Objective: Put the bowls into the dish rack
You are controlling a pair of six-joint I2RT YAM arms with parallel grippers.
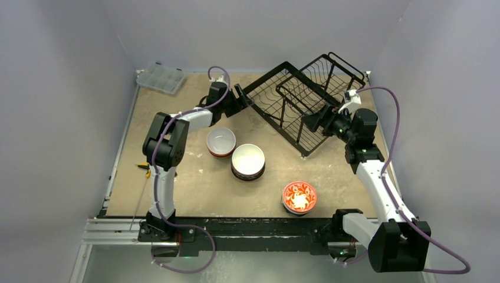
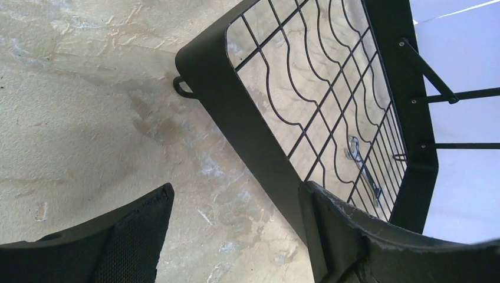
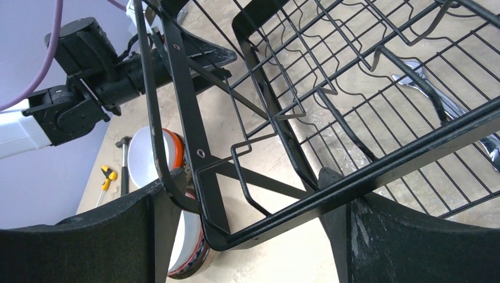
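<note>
In the top view, a white bowl (image 1: pixel 221 140) with a red outer side stands at left of centre. Beside it is a cream bowl (image 1: pixel 248 158) with a dark patterned base. A red floral bowl (image 1: pixel 299 197) sits near the front edge. The black wire dish rack (image 1: pixel 274 121) stands at the back right, a raised upper frame over its base. My left gripper (image 1: pixel 246 96) is open at the rack's left corner, nothing between its fingers. My right gripper is open around a corner of the upper frame; whether it touches is unclear.
A wrench (image 2: pixel 362 168) lies under the rack's wires. A clear divided box (image 1: pixel 160 78) sits in the back left corner. Along the left edge is a yellow-handled tool (image 1: pixel 146 167). The front middle of the table is mostly bare.
</note>
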